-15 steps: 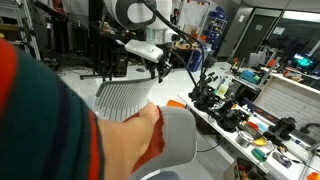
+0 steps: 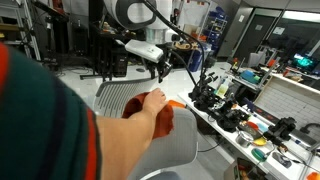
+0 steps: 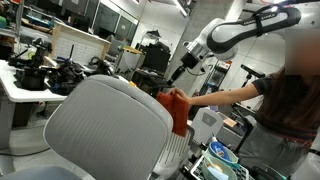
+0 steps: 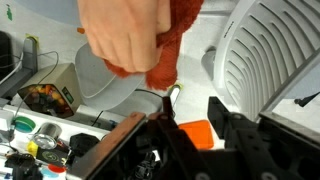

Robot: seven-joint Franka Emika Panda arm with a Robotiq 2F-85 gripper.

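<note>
A person's hand [image 4: 125,30] grips a red cloth [image 4: 170,45] at the top of the wrist view. The cloth [image 3: 180,110] hangs by the backrest of a grey chair [image 3: 105,125] in exterior view 2. My gripper points toward the chair with its fingers apart and nothing between its fingers. The cloth lies ahead of the fingertips, apart from them. In exterior view 1 the gripper [image 2: 160,73] is small and dark, above the hand and cloth [image 2: 163,122].
The person's sleeved arm [image 2: 45,120] fills the left of exterior view 1. A cluttered bench [image 2: 240,120] stands to the right. A second grey perforated chair back [image 4: 265,50] is close by in the wrist view. An orange object [image 4: 198,134] shows beyond the fingers.
The person's hand and the red cloth have risen toward my gripper, and more of the cloth shows behind the hand. My arm looks unmoved.
</note>
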